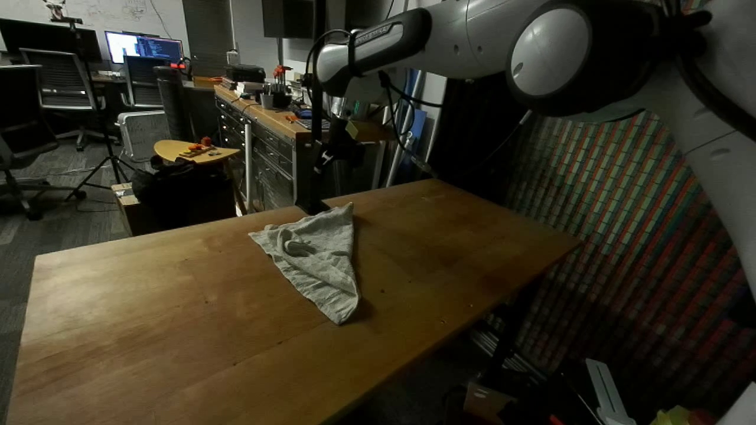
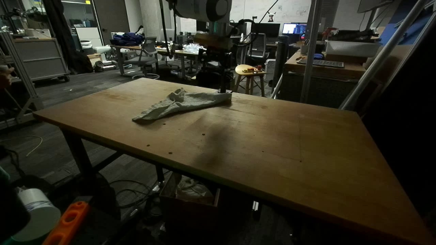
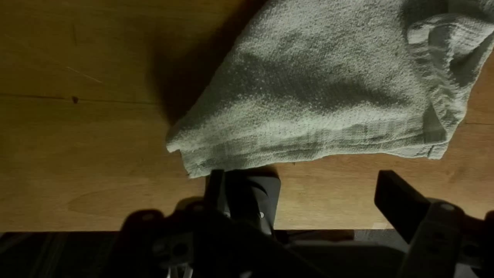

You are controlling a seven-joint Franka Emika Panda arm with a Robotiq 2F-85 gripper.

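A pale grey-white cloth [image 1: 315, 258] lies crumpled and partly folded on the wooden table [image 1: 163, 304], near the edge by the black post. In the second exterior view the cloth [image 2: 180, 102] looks low and rumpled, one corner stretching toward the post. My gripper is open in the wrist view, its fingers wide apart with bare table and the post's foot showing between them. The cloth [image 3: 315, 92] spreads below, past the fingertips, with its hemmed edge facing them. From outside, the dark gripper [image 1: 333, 159] hangs above the table, clear of the cloth.
A black post [image 1: 312, 170] is fixed to the table edge right beside the cloth and rises close to the gripper. Most of the tabletop is bare. A workbench [image 1: 266, 134] and a stool [image 1: 191, 151] stand beyond that edge.
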